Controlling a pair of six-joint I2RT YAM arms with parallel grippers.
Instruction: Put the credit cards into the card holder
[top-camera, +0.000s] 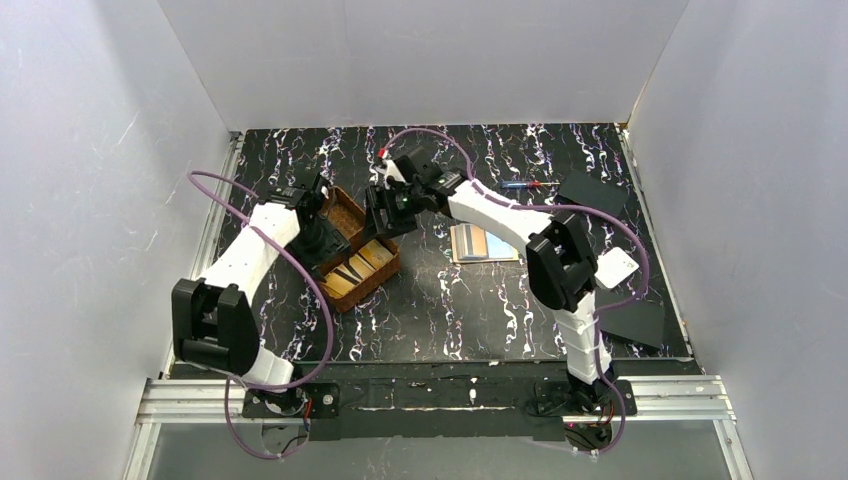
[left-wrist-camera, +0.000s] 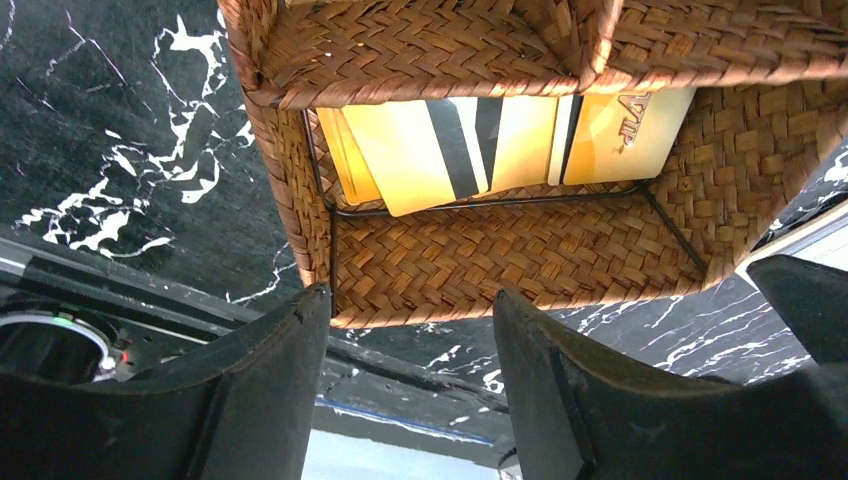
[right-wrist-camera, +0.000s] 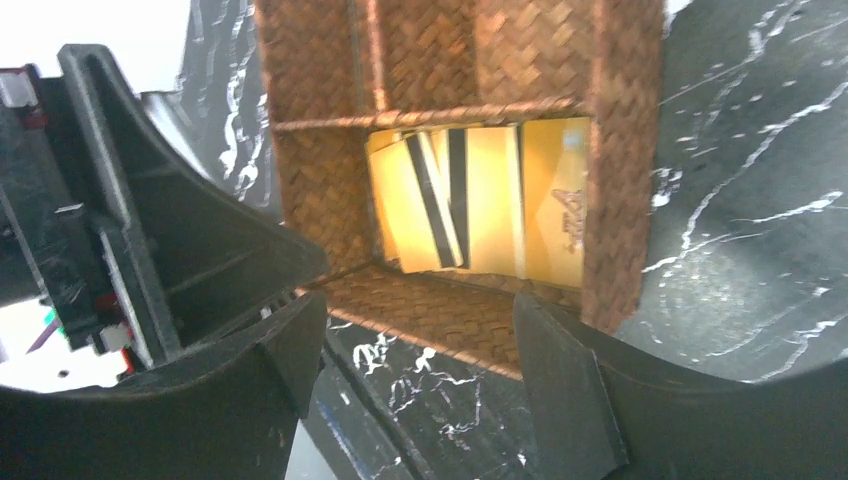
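Observation:
Several yellow cards with black and white stripes (left-wrist-camera: 400, 160) lie overlapping on the floor of the large compartment of a brown woven basket (top-camera: 375, 287). One card at the end of the row (right-wrist-camera: 555, 200) bears printed letters. Over the basket's left side is my left gripper, open and empty, its fingers apart from the cards. At the basket's upper right, in the top view, my right gripper (top-camera: 376, 210) is also open; its wrist view shows nothing between its fingers. Which object is the card holder I cannot tell.
A flat stack with grey, tan and blue strips (top-camera: 485, 243) lies mid-table. A blue screwdriver (top-camera: 525, 184) and dark flat panels (top-camera: 592, 193) are at the right. Free table lies below the flat stack. The two grippers are close together over the basket.

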